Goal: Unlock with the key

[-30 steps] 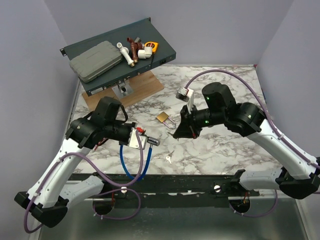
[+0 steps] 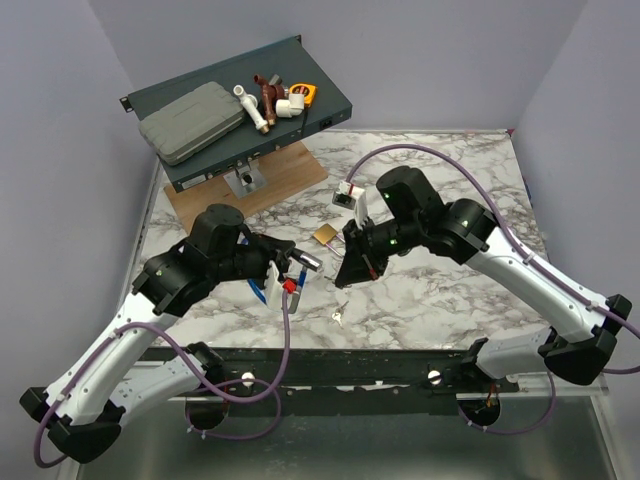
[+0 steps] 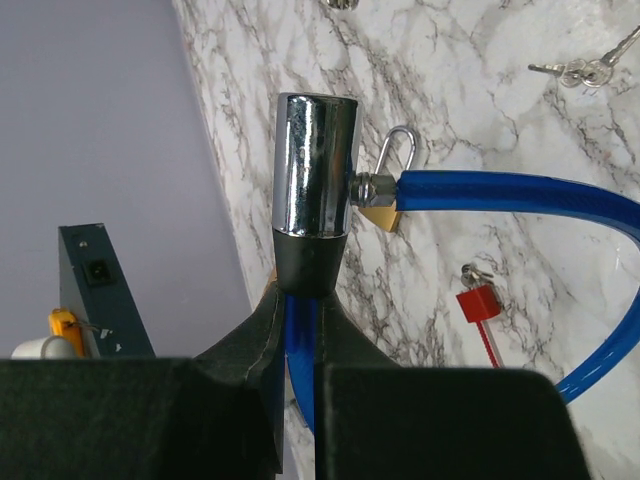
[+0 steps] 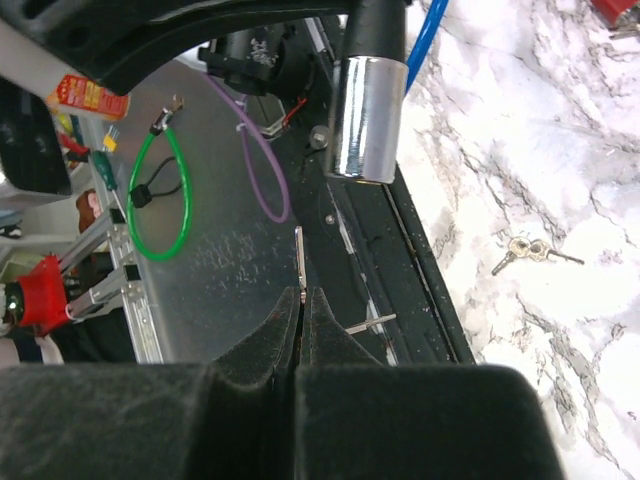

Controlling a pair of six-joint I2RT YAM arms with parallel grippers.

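Held in my left gripper is a blue cable lock, gripped by the black collar just below its chrome cylinder. Its blue cable loops away to the side. My right gripper is shut on a thin key whose blade points out past the fingertips; a second thin metal piece sticks out sideways there. From above, the chrome cylinder stays a short gap to the left of the right gripper, and key and lock appear apart. The keyhole is not visible.
Loose keys lie on the marble table near its front edge. A brass padlock rests farther back, and a red padlock lies on the marble too. At back left stands a raised dark shelf. The table's right side is clear.
The left gripper has swung the chrome cylinder toward the back of the table, and its cable loop has shifted. My right gripper has come left and slightly forward, closer to the lock.
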